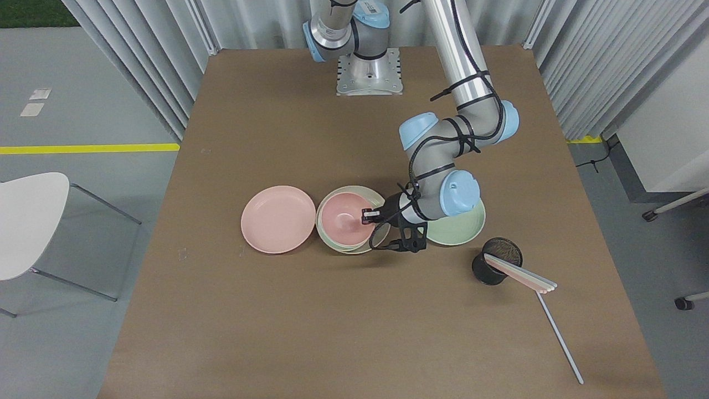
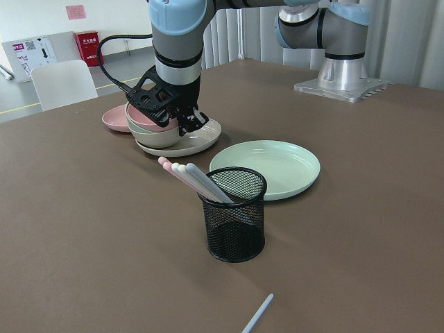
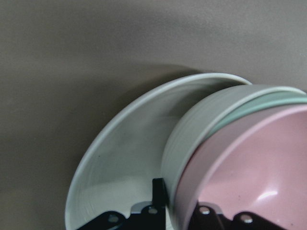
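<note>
A stack of nested bowls, pink bowl (image 1: 344, 216) on top with mint and white bowls beneath, sits tilted or offset on a cream plate (image 3: 124, 167) in the wrist view. My gripper is at the stack's rim: one black finger lies outside the white bowl (image 3: 201, 115), the other finger at the pink bowl's inner side, mostly hidden. Whether it is closed firmly on the rims cannot be told.
A pink plate (image 1: 277, 219) lies left, a green plate (image 1: 458, 229) right. A black mesh cup (image 2: 234, 232) with several sticks stands front right; one loose stick (image 1: 560, 339) lies near it. The table's front is otherwise clear.
</note>
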